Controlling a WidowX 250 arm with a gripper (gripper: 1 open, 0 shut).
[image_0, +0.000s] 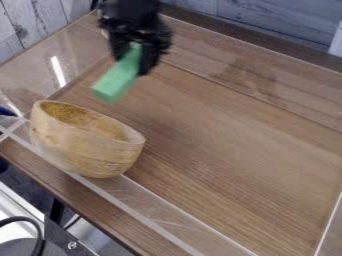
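Note:
My gripper (130, 42), dark and blurred, is at the top left, shut on a green object (120, 78) that hangs below it, above the wooden surface. Below, at the lower left, is a large tan bowl (120, 152), with the green object over the area behind it.
The wooden table (241, 170) is clear across the centre and right. A wall (281, 15) runs along the back. Clear plastic edging lines the left and front, and a dark cable (24, 225) lies at the bottom left corner.

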